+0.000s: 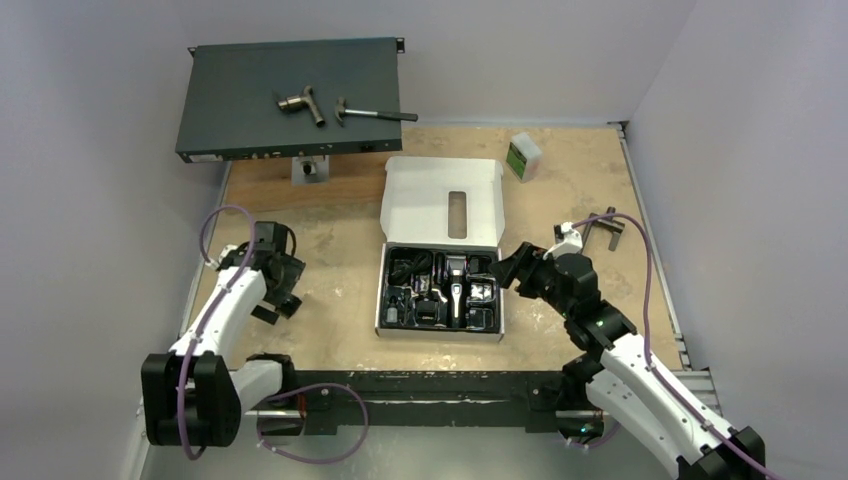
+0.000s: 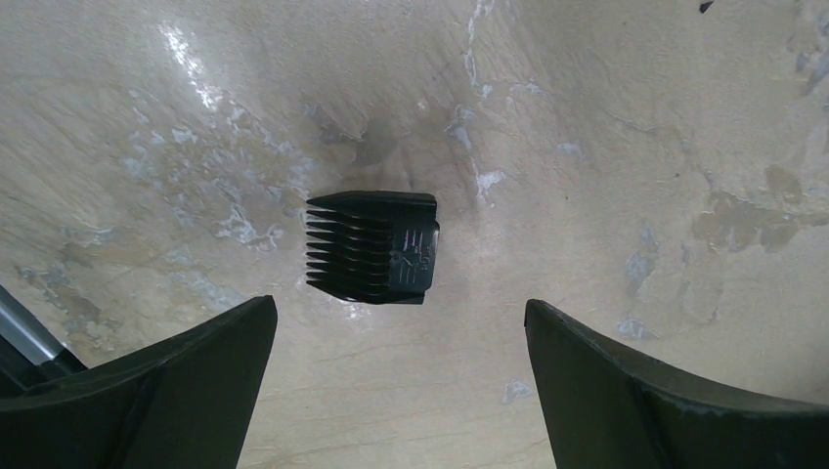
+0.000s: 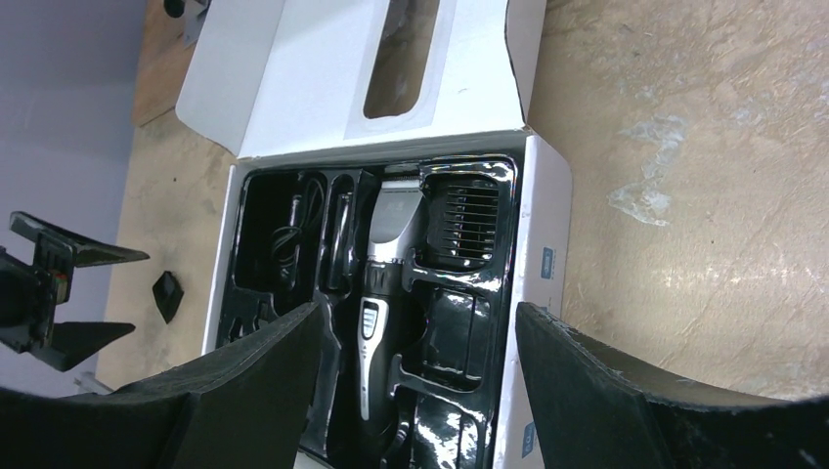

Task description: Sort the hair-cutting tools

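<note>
A black clipper comb lies flat on the table in the left wrist view, its teeth pointing left. My left gripper hangs open over it, fingers apart, with the comb visible just beyond the gap. In the right wrist view the same comb shows beyond the left fingertips. The white box stands lid up in mid-table, its black tray holding a silver-and-black clipper and a coiled cable. Above the box's right side, my right gripper has its fingers apart and nothing between them.
A hammer and a metal fitting rest on the dark rack unit at the back left. A green-and-white packet stands behind the box. Another tool lies behind the right arm. Table between left arm and box is bare.
</note>
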